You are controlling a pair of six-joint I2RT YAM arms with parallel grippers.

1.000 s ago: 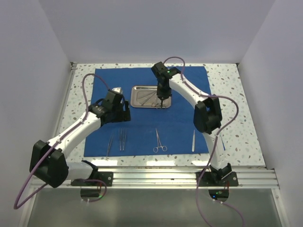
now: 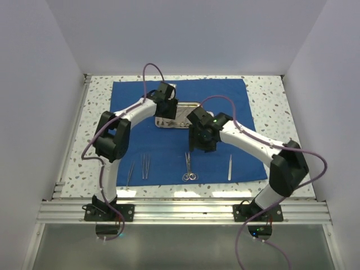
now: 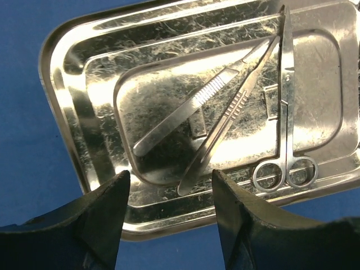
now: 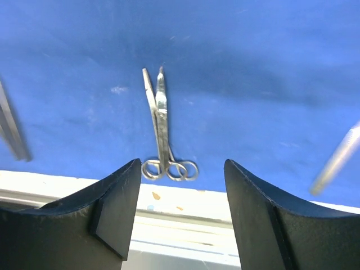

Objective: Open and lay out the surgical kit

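The steel tray lies on the blue cloth, holding scissors, a scalpel handle and another slim instrument. My left gripper hangs over the tray, open, nothing between its fingers. My right gripper is open above scissors on the front of the cloth, where two pairs appear to lie together, overlapping.
Slim instruments lie front left on the cloth; a pale blade-like tool lies front right. The cloth's back part has the steel tray on it.
My left arm has moved up and right over the tray. My right arm was over the tray and is now above the front scissors; a second pair now appears beside the first.
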